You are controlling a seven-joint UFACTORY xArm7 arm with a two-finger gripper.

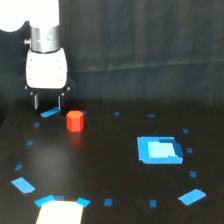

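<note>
The white gripper [48,100] hangs at the upper left of the camera view, its thin dark fingers spread open with nothing seen between them. It is above and left of a red block [75,121] standing on the dark table [110,170]. At the right lies a flat bright blue shape with a pale rectangle inside [160,150]. A pale cream object [60,212] sits at the bottom left, cut off by the frame edge.
Small blue strips and squares [192,196] are scattered over the table, including a strip [50,112] near the gripper. The middle of the table is largely free of raised objects.
</note>
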